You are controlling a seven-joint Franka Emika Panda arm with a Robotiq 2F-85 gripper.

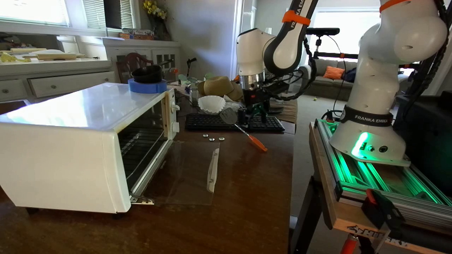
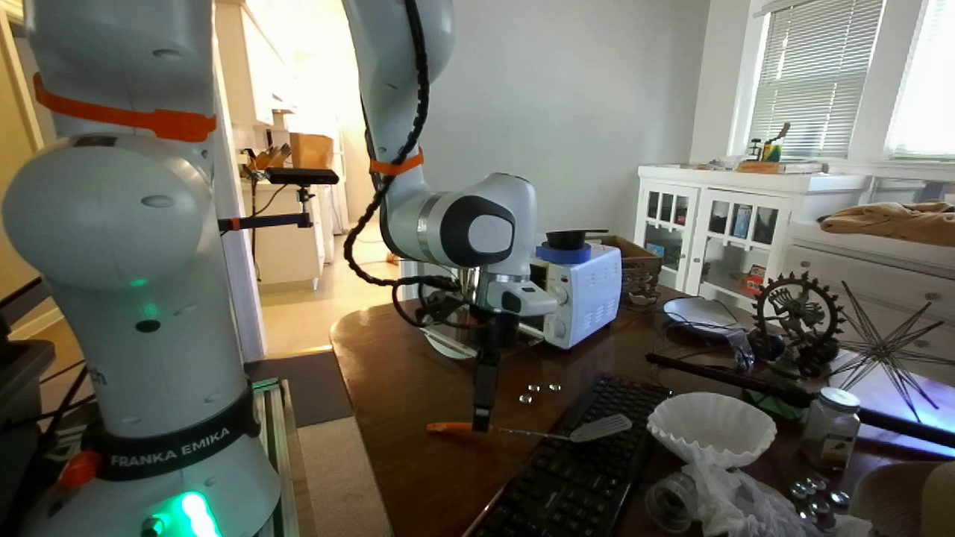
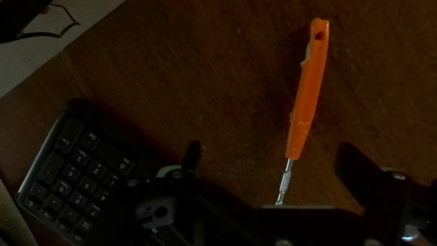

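A spatula with an orange handle (image 3: 309, 90) and thin metal shaft (image 3: 285, 178) lies on the table. Its slotted metal blade (image 2: 601, 428) overlaps the black keyboard (image 2: 600, 465) in the second exterior view. My gripper is open above it, nothing held between the fingers. In the wrist view the shaft and the handle's lower end appear between the two fingers, nearer the right one; the blade is hidden under the gripper's body. From the first exterior view, the gripper (image 1: 253, 121) appears over the keyboard region.
A white toaster oven (image 1: 63, 165) stands with its glass door (image 1: 186, 177) lowered; a blue ring (image 1: 148, 86) and black pan (image 1: 147, 74) sit on top. Several small shiny pieces (image 1: 212, 139) lie nearby. Behind the keyboard are paper filters (image 2: 712, 429) and a jar (image 2: 830, 429).
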